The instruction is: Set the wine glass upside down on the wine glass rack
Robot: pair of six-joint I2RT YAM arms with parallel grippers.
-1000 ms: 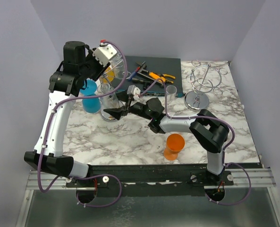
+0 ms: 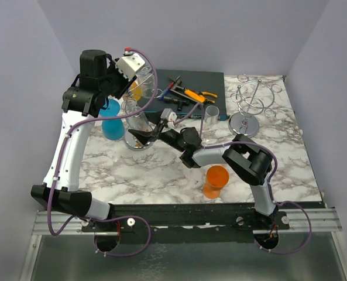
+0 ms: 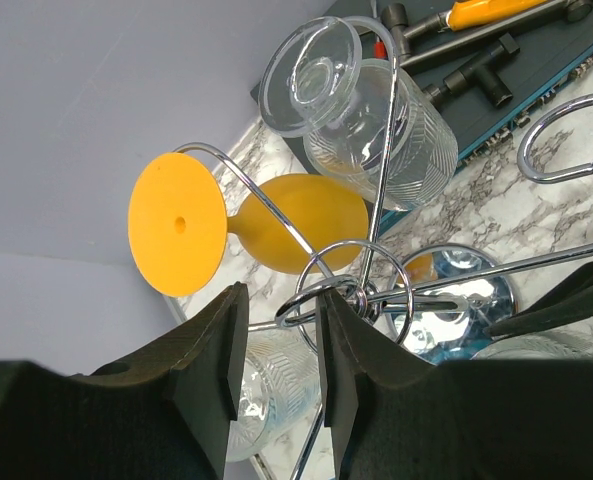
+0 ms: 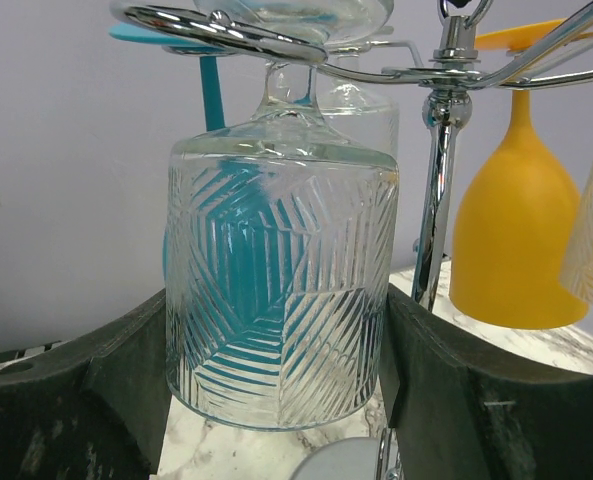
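Observation:
My right gripper is shut on an upside-down clear patterned wine glass [image 4: 281, 260], whose stem runs up through a loop of the chrome rack [image 4: 436, 190], its foot above the ring. In the top view this gripper [image 2: 141, 132] is at the left rack's front. My left gripper is above that rack, its fingers at a small ring on the rack's top; they look closed on it, though the grip is partly hidden. Yellow [image 3: 301, 220], blue [image 2: 112, 127] and other clear glasses hang on the rack.
A second, empty rack [image 2: 244, 122] stands at the right. A tool mat [image 2: 208, 79] lies at the back. A clear glass [image 2: 211, 114] and an orange glass [image 2: 216, 178] stand on the marble table. The front middle is mostly clear.
The right arm has shifted slightly, its forearm a little leftward, with its gripper still at the glass on the left rack. The left arm has barely moved.

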